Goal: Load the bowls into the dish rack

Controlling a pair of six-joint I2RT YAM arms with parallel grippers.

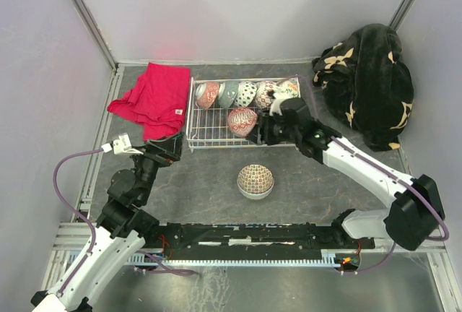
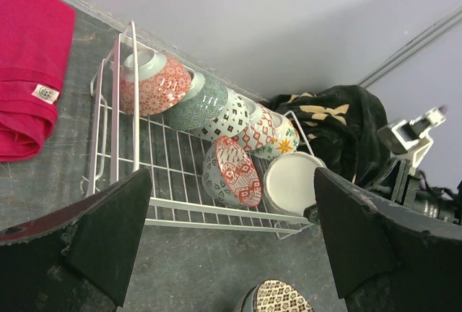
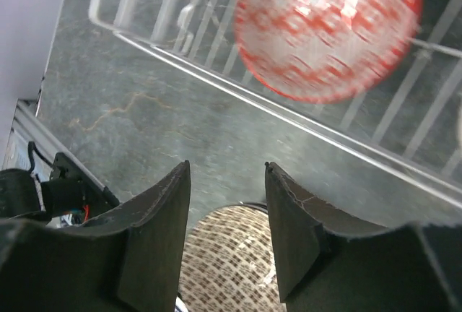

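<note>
A dish rack (image 1: 209, 139) holds a back row of patterned bowls (image 1: 247, 92). A red-and-white bowl (image 1: 240, 120) lies tipped in its front part, beside a white bowl (image 2: 289, 182) seen in the left wrist view. A beige lattice-patterned bowl (image 1: 255, 180) sits on the floor before the rack. My right gripper is open above the rack's front, beside the tipped bowl, with nothing between its fingers. My left gripper stands open at the left, apart from the rack, empty.
A red cloth (image 1: 155, 99) lies left of the rack and a dark patterned blanket (image 1: 361, 81) to its right. Walls close in the workspace at back and sides. Grey floor is free around the lattice bowl.
</note>
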